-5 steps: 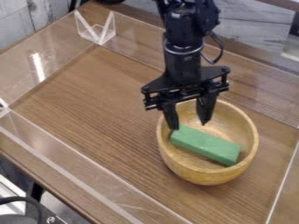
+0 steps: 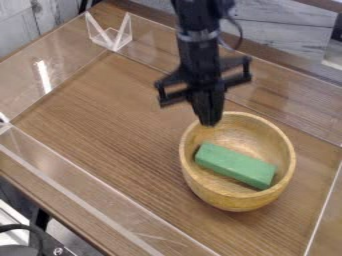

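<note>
My gripper (image 2: 201, 88) hangs at the upper middle, dark and blurred by motion, above and behind a round beige bowl (image 2: 203, 190). A green block (image 2: 234, 165) lies inside the bowl. The gripper is clear of the block; whether its fingers are open or shut is too blurred to tell.
A clear V-shaped stand (image 2: 110, 30) stands at the upper left of the wooden table (image 2: 94, 160). The middle of the table is clear. A black cable curves at the bottom left corner.
The gripper has moved up and away from the bowl, leaving the green block in it. The block and bowl look unmoved.
</note>
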